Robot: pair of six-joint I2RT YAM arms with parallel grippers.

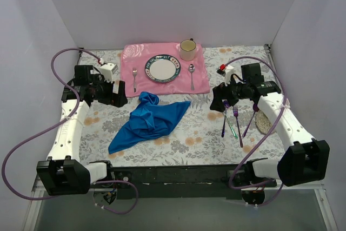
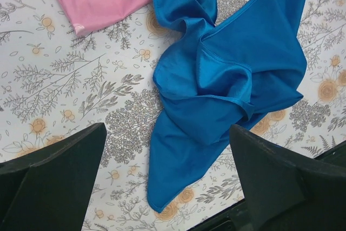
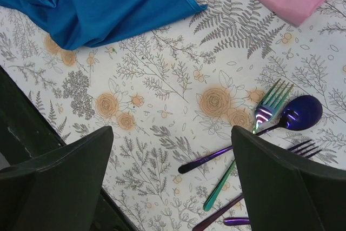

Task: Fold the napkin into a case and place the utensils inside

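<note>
A crumpled blue napkin (image 1: 148, 123) lies on the floral tablecloth at centre-left, its folds visible in the left wrist view (image 2: 194, 112). At the right lie several utensils: a purple spoon (image 3: 300, 112), a fork with a green handle (image 3: 219, 187), a purple fork (image 3: 215, 217) and more partly hidden. My left gripper (image 1: 113, 93) hangs open left of the napkin's upper end, nothing between its fingers. My right gripper (image 1: 221, 98) stands open above the utensils, also empty.
A pink mat (image 1: 132, 58) at the back holds a plate (image 1: 162, 68), a mug (image 1: 187, 52), a fork (image 1: 134, 79) and a spoon (image 1: 192, 77). A round item (image 1: 264, 125) sits at the far right. The cloth between napkin and utensils is clear.
</note>
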